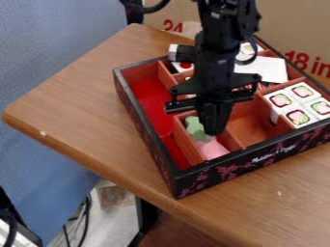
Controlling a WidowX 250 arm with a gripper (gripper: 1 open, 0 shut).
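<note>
The black gripper (213,121) points down into the middle of a black patterned box (188,185) lined with red and orange compartments. Its fingertips are low, at a small orange compartment with a green piece (195,129) and a pink piece (211,149); whether they hold anything is hidden. White tiles with coloured markings (300,104) sit in the right compartments, and white cards (269,68) lie at the back. The left red compartment (147,96) is bare.
The wooden table (77,116) is clear left of the box. A cardboard carton (296,39) stands behind it. The table's left edge drops to a floor with cables.
</note>
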